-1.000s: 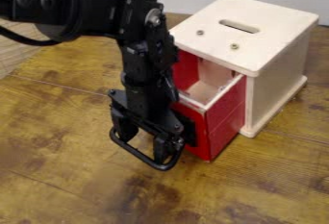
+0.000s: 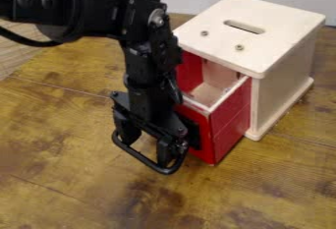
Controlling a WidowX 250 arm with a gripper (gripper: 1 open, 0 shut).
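Note:
My black gripper (image 2: 153, 135) hangs low in front of a red drawer (image 2: 226, 120), against or very near its front left side, hiding part of it. Whether its fingers are open or shut is hard to tell, dark on dark. The drawer sticks out of a cream wooden cabinet (image 2: 282, 76) with a slot and two screws on its top; part of its pale interior shows.
The wooden table (image 2: 66, 184) is bare to the left and in front, and also to the right of the cabinet. A pale wall runs along the back.

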